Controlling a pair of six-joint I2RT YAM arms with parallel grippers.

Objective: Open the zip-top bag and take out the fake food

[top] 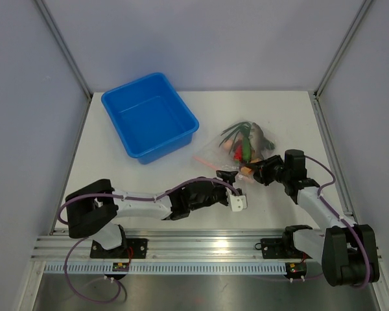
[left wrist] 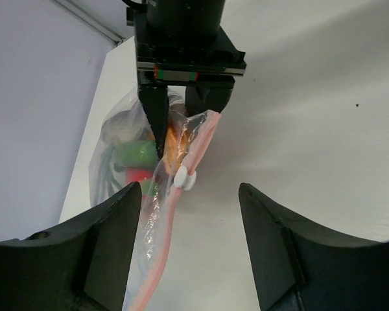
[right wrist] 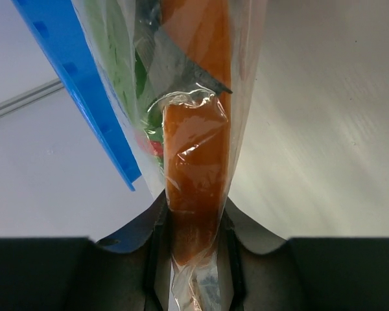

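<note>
A clear zip bag (top: pixel 217 146) of fake food lies on the table right of centre, with green leaves, red and orange pieces and a grey fish inside; its pink zip strip (left wrist: pixel 162 253) with a white slider (left wrist: pixel 184 178) shows in the left wrist view. My right gripper (top: pixel 253 170) is shut on the bag, around an orange piece at its near end. My left gripper stands open facing the zip strip, just short of the slider.
An empty blue bin (top: pixel 149 120) sits at the back left. The white table (top: pixel 97 165) is clear at the left and behind the bag.
</note>
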